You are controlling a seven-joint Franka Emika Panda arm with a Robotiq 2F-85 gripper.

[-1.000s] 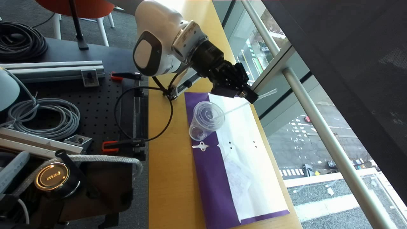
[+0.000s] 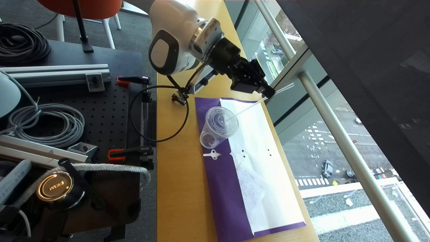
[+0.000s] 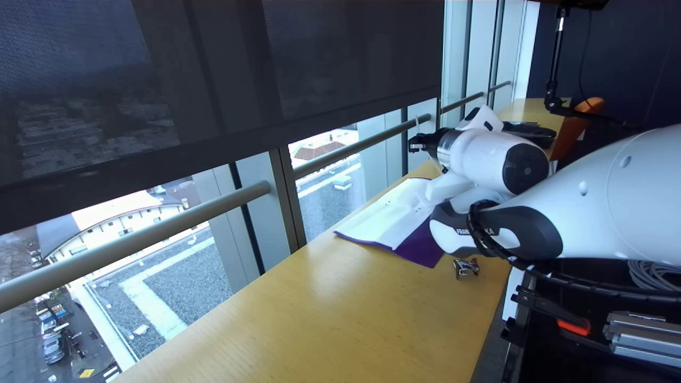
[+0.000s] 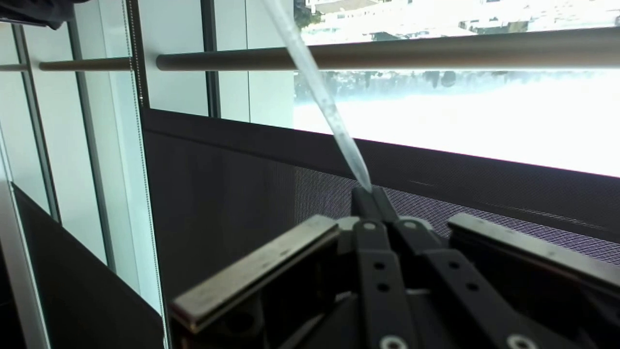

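In exterior view 1, a clear plastic cup [image 2: 211,133] with a round lid [image 2: 221,121] stands on the purple and white sheet, leaning in the picture. A thin translucent straw [image 2: 250,107] slants from the lid up toward the window. My gripper [image 2: 270,92] is shut on it near its upper part, with the straw's end sticking out beyond the fingers. The wrist view shows the straw [image 4: 325,102] rising from between the closed tips of the gripper. Whether its lower end is inside the lid's hole cannot be told. The arm hides the cup in exterior view 2.
A small metal key-shaped piece [image 2: 212,154] lies beside the cup. The sheet [image 2: 274,189] covers part of the narrow wooden ledge [image 2: 181,193]. A window rail [image 2: 342,133] runs close by on one side; a black cart [image 2: 109,109] adjoins the other.
My gripper has moved slightly up and right in exterior view 1, and the straw has tilted up more steeply with it. The cup has shifted very little.
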